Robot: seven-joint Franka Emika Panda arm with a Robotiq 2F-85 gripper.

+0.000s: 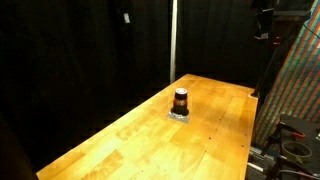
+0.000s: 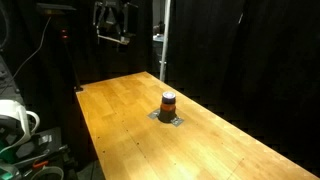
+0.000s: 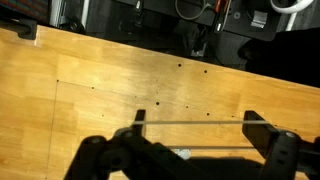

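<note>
A dark cylindrical object (image 1: 181, 104) with a pale top and a reddish-brown band stands upright near the middle of the wooden table. Under it lies a small silvery-grey sheet (image 2: 178, 122). High over the table's far end, well away from the cylinder, hangs my gripper (image 2: 112, 39). Its black fingers (image 3: 255, 128) are wide apart in the wrist view, so the gripper is open. Two thin pale strips (image 3: 195, 123) stretch across between the fingers; what they are is unclear. A small whitish patch (image 3: 181, 153) shows near the lower edge there.
Apart from the cylinder and sheet, the wooden table (image 1: 125, 140) is bare. Dark curtains (image 2: 245, 60) stand behind it. Beyond the table's edge are cables and equipment (image 3: 205, 20), dim and hard to make out.
</note>
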